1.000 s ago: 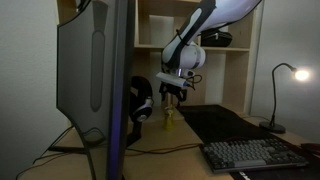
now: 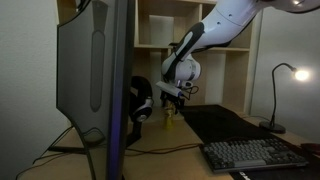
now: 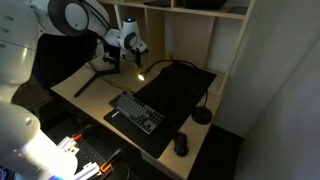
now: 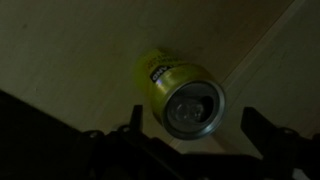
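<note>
A yellow can (image 4: 185, 98) stands on the desk in the wrist view, its opened top facing the camera. My gripper is open, with a dark finger on each side of the can's lid and space between them and the can. In exterior view 1 the gripper (image 2: 174, 100) hangs just over the can (image 2: 169, 119), near the back of the desk. The can (image 3: 141, 77) is a small dim yellow patch below the gripper (image 3: 138, 62) in exterior view 2, partly hidden by the lamp's bright head. The fingers do not touch it.
A large monitor (image 2: 95, 80) fills the left foreground. The keyboard (image 2: 250, 154) lies on a dark mat (image 3: 160, 92) beside the can, and a lit lamp (image 2: 274, 97) stands to the right. Shelves (image 2: 235, 78) rise behind. A black mouse (image 3: 181, 144) sits at the front.
The arm has come down over the last second, bringing the gripper lower and closer to the can. The can stands in the same place.
</note>
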